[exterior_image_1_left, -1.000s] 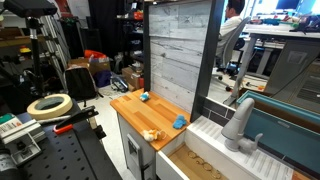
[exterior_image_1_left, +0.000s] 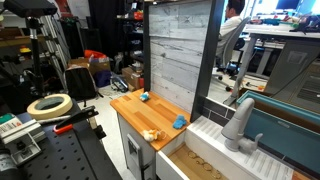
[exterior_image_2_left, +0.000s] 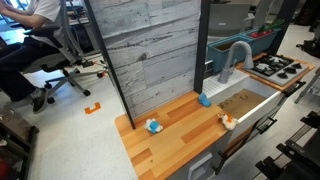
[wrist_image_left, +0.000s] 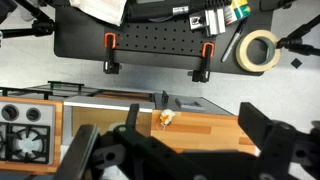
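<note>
My gripper shows as dark shapes along the bottom of the wrist view; whether its fingers are apart is unclear there. Beyond it, a small orange-and-white toy (wrist_image_left: 167, 118) lies on the wooden counter, apart from the gripper. That toy (exterior_image_2_left: 228, 122) sits at the counter's front edge, beside the sink. Two small blue things rest further back: one (exterior_image_2_left: 204, 100) near the wall's end, another (exterior_image_2_left: 153, 126) toward the counter's far end.
A grey faucet (exterior_image_1_left: 238, 124) stands behind the sink. A stove (wrist_image_left: 27, 143) lies at the counter's other end. Tape (wrist_image_left: 258, 51) and tools are on the black table (wrist_image_left: 75, 38). The white panel wall (exterior_image_2_left: 160, 60) backs the wooden counter (exterior_image_2_left: 180, 135), which is mostly bare.
</note>
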